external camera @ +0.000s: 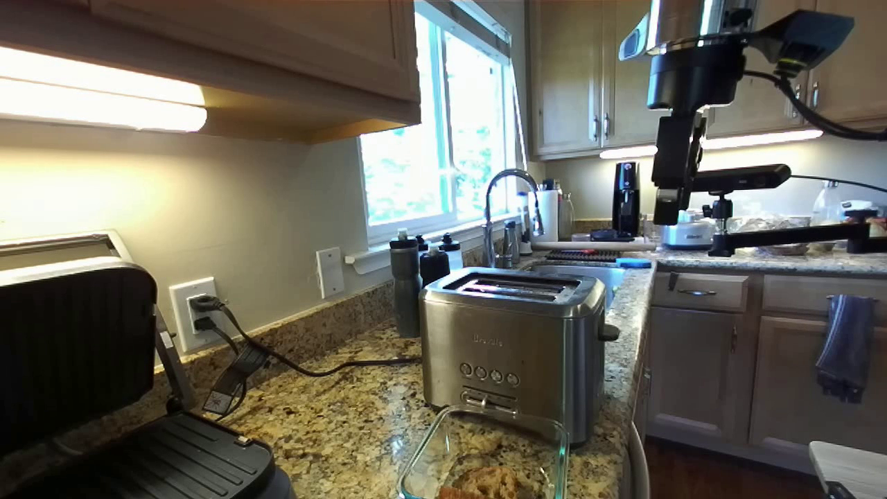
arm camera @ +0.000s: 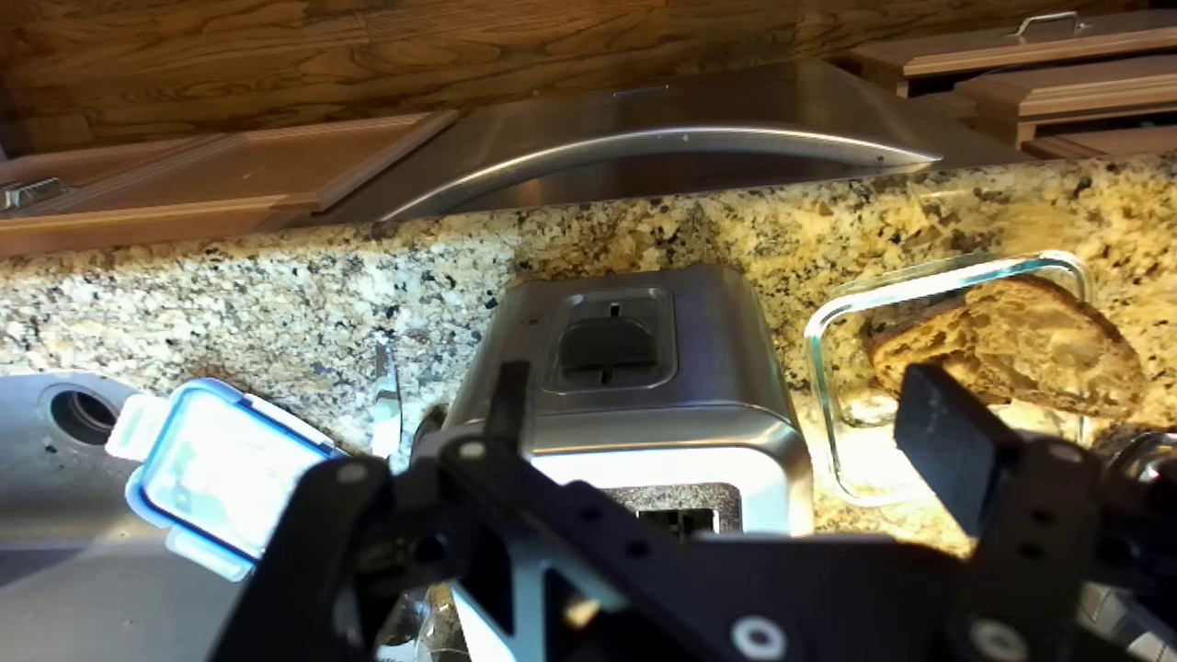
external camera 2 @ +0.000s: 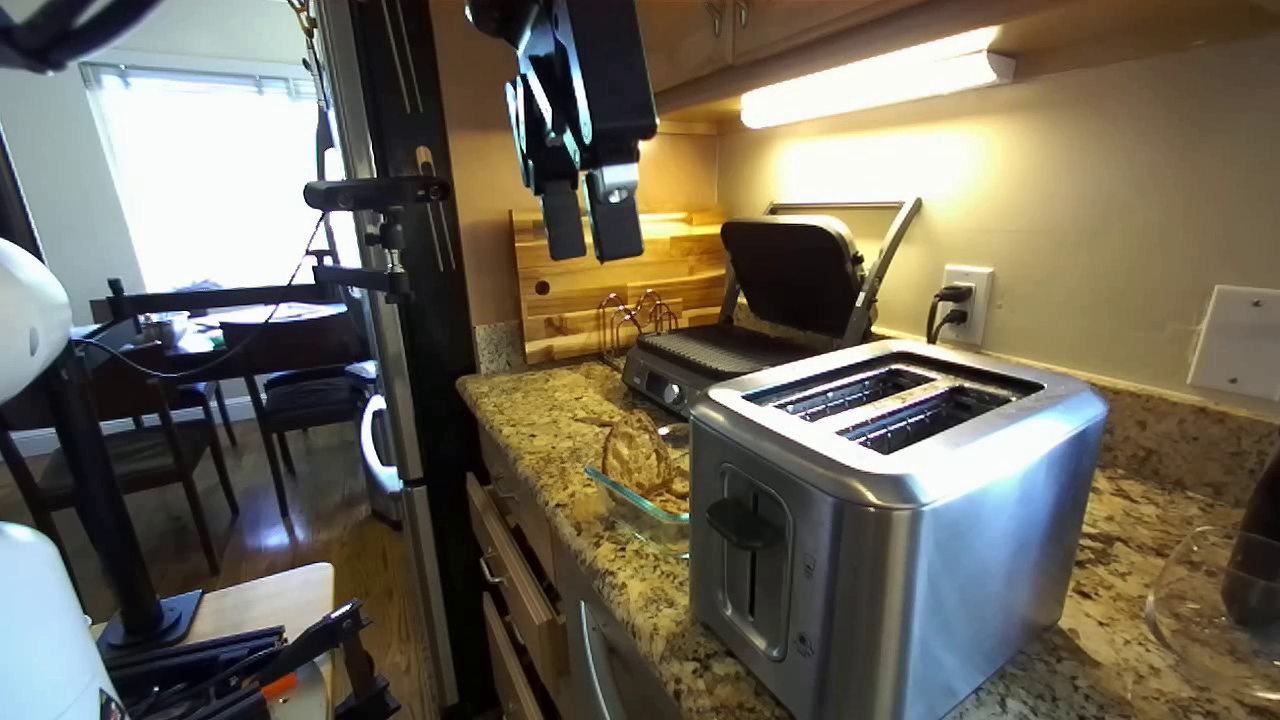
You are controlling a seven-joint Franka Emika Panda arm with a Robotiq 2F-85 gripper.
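A steel two-slot toaster (external camera 2: 888,540) stands on the granite counter, its slots facing up and its black lever (external camera 2: 744,523) high on its side. Next to it, a glass dish (external camera: 416,449) holds a slice of bread (arm camera: 1010,344), which leans on the dish's rim in the wrist view. High above the counter hangs my gripper (external camera 2: 590,222), pointing down and apart from toaster and dish. Its black fingers (arm camera: 954,441) are spread wide in the wrist view, with no object held between them.
An opened grill (external camera 2: 786,300) sits beyond the dish, near the wall. Dark bottles (external camera: 407,283) stand behind the toaster. A blue-edged lid (arm camera: 237,469) lies at the sink (arm camera: 66,552). The toaster's cord (external camera: 332,371) crosses the counter.
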